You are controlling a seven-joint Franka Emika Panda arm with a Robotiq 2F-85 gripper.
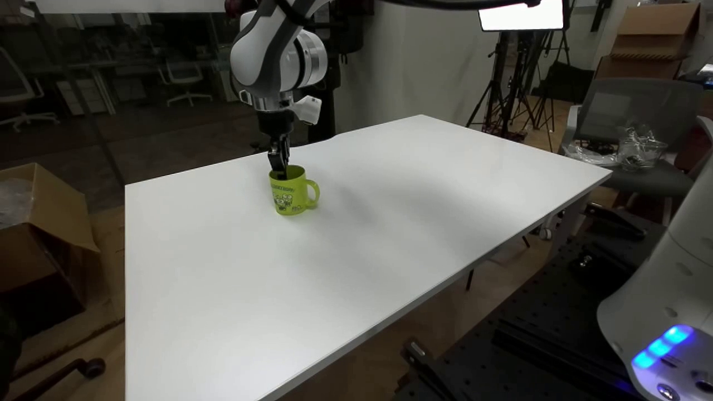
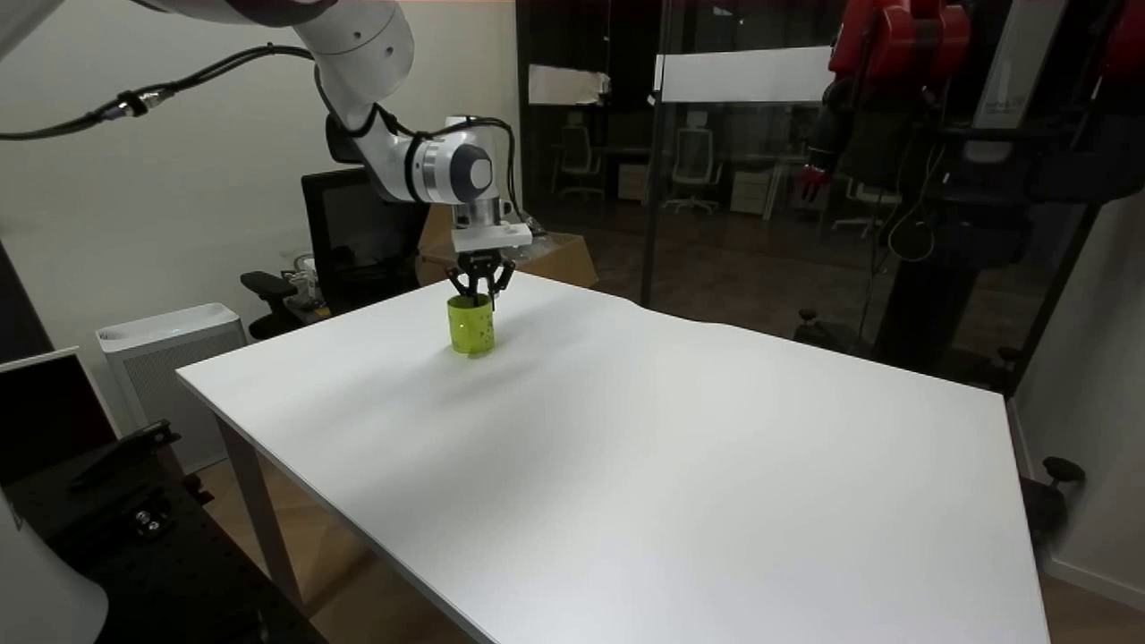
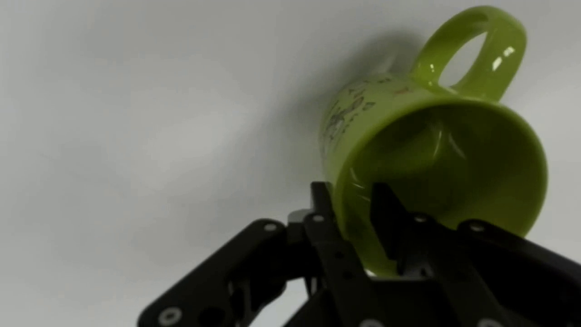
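A lime-green mug (image 1: 288, 194) with printed figures stands upright on the white table, its handle toward the right in exterior view 1. From above, in the wrist view, the mug (image 3: 348, 128) shows an empty-looking inside, with its handle at the upper right. My gripper straddles the near-left wall: one finger is outside, close against it, the other inside the cup. A clear gap separates the inner finger from the wall, so the fingers stand partly open. Exterior view 2 has the gripper (image 2: 483, 299) pointing down at the mug's rim, the tips partly hidden.
Bare white table (image 1: 401, 200) surrounds the mug, with wide free room toward the front and right in exterior view 1. The table's back edge runs not far behind the mug. A cardboard box (image 1: 47, 227) sits off the table to the left.
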